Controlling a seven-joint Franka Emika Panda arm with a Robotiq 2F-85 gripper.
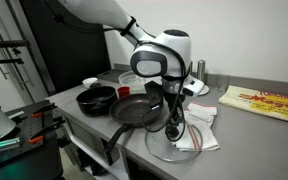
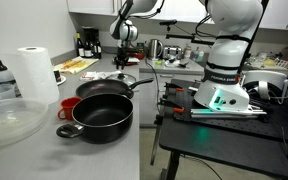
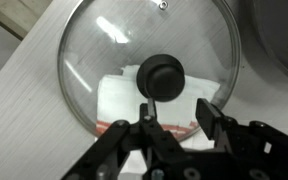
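Observation:
A round clear glass lid [image 1: 189, 150] with a black knob lies near the counter's front edge, partly over a white cloth. The wrist view shows most of the lid [image 3: 94, 65] almost face-on, its knob [image 3: 161, 77] near the middle. My gripper is close over the knob, fingertips near its lower edge and some distance apart. Cloth shows through the glass between the tips. Whether the fingers touch the knob cannot be made out. From the side, the gripper [image 1: 172, 130] hides part of the knob.
Left of the lid is a dark frying pan [image 1: 132, 108], with a black pot [image 1: 96, 100] and red cup [image 1: 123, 92] beyond. The white cloth [image 1: 201, 112] reaches behind the lid. A patterned yellow mat [image 1: 264, 103] lies right; the counter's front right is clear.

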